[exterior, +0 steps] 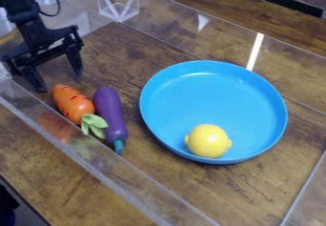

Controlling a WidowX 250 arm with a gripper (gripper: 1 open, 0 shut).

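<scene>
My black gripper [45, 62] is at the upper left, low near the wooden floor, open, above and left of an orange carrot toy [74, 103] with a green top. A purple eggplant-like toy [111, 117] lies just right of the carrot. A blue plate [223, 98] on the right holds a yellow lemon [208, 140] near its lower edge.
Clear plastic walls border the wooden surface, with one [90, 163] running along the lower left near the vegetables. The wood between the gripper and the plate's upper side is bare.
</scene>
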